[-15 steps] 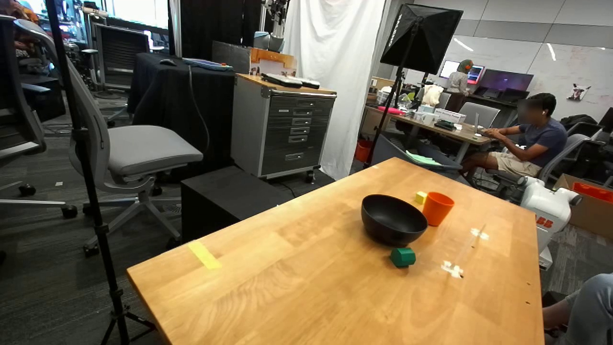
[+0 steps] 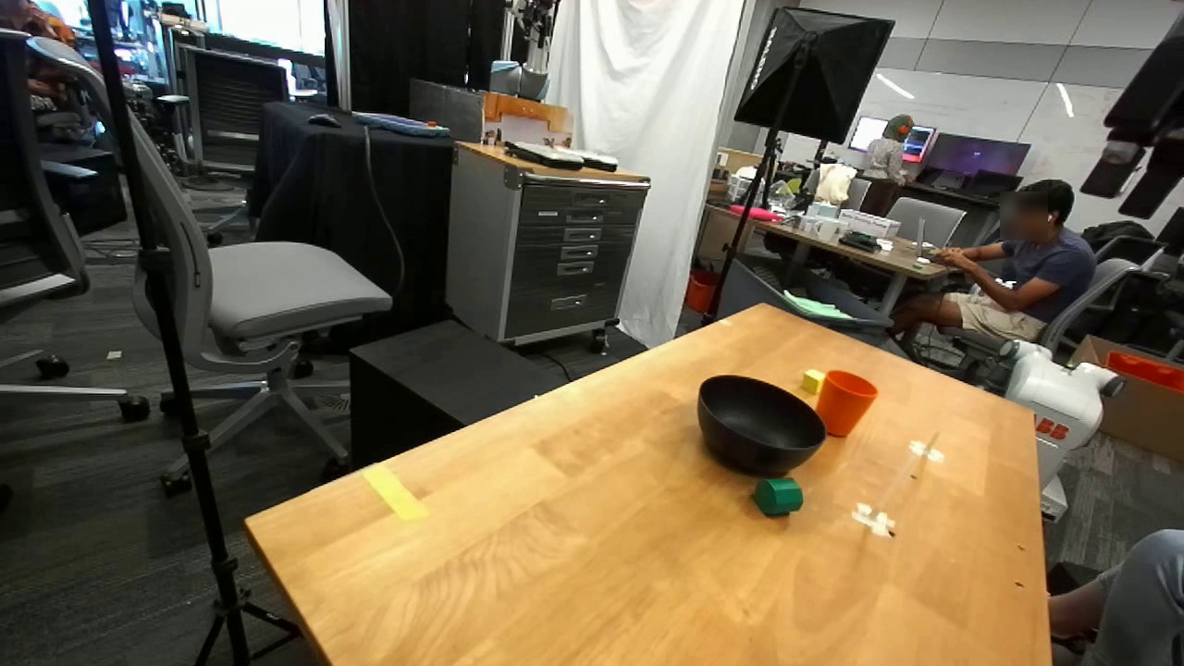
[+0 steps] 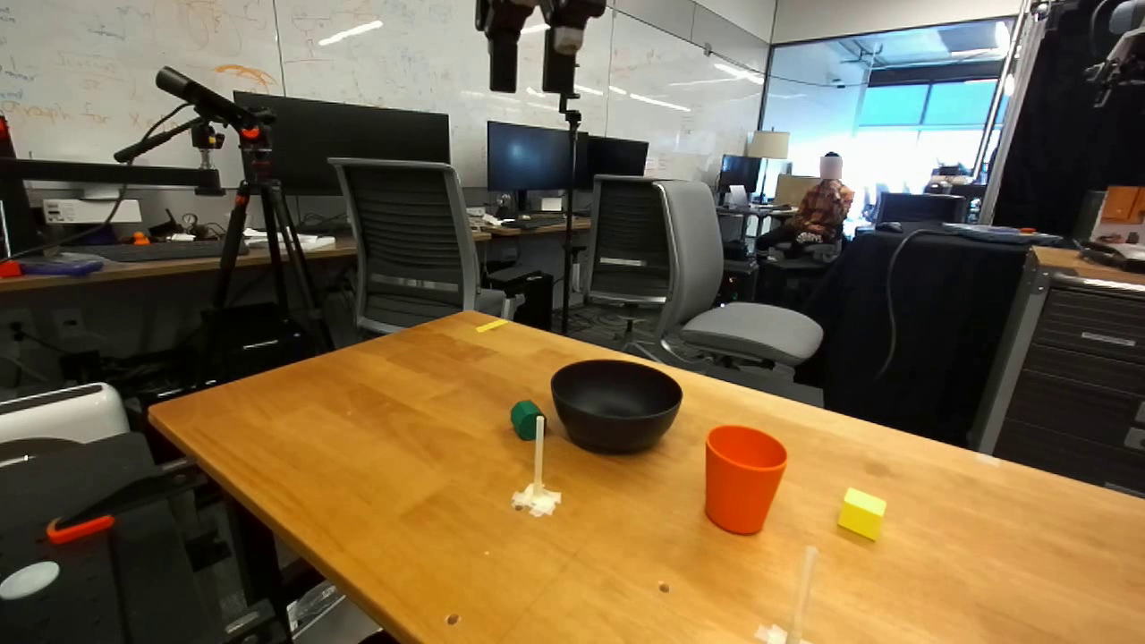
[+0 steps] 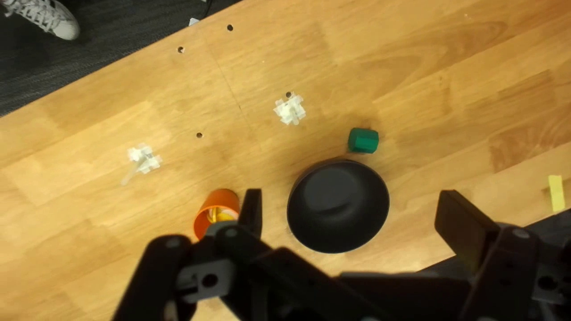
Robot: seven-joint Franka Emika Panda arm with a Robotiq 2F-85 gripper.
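Observation:
High above the table, my gripper [image 3: 531,70] stands open with empty space between its fingers; the wrist view looks down past the gripper onto the tabletop. A black bowl [image 4: 338,206] sits well below, seen between the two fingers. Close beside the bowl lies a green block [image 4: 363,140], with a small gap between them. An orange cup [image 3: 741,483] stands upright on the bowl's other side, and something yellowish shows inside it in the wrist view. Near the cup rests a yellow cube [image 3: 861,513], hidden in the wrist view.
Two thin, clear upright sticks [image 3: 538,460] are fixed to the wooden table [image 3: 354,429] with white tape. A strip of yellow tape [image 2: 394,492] marks the far end. Much of the tabletop beyond the green block is bare. A person's knee [image 2: 1149,599] is near one edge.
My gripper has come into exterior view 1 at the upper right, where it was out of sight before. The things on the table have stayed in place.

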